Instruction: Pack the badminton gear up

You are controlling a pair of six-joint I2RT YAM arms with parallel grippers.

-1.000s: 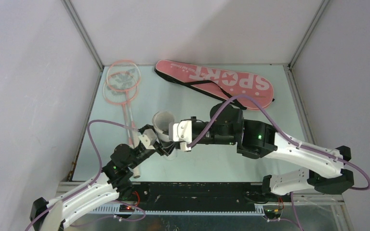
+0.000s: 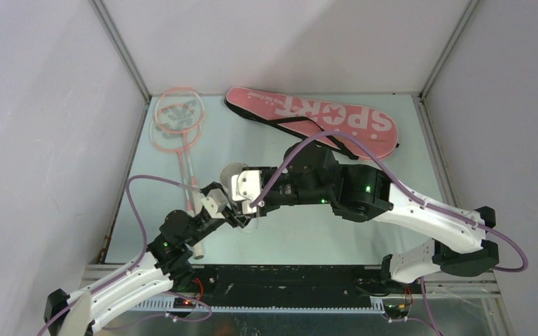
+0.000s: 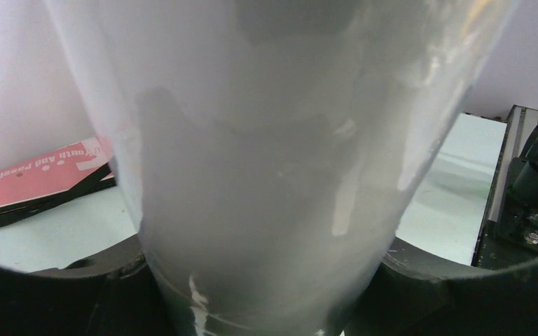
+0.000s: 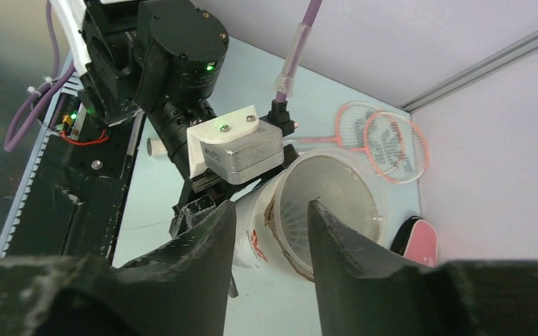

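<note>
A translucent white tube (image 3: 266,175), open at its top, is gripped by my left gripper (image 2: 232,213) near the middle of the table. My right gripper is over the tube's rim, its fingers apart with the tube's edge showing between them; contact is not clear. In the top view the right arm hides much of the tube. Two pink rackets (image 2: 179,157) lie along the left, one over the other. A pink SPORT bag (image 2: 294,105) with a black strap lies along the back.
White walls (image 2: 490,140) close in the sides and back. The table (image 2: 308,238) is clear at the front middle and right, under and beside the right arm.
The right arm has moved left over the tube, covering more of it in the top view. The left gripper and tube look unmoved.
</note>
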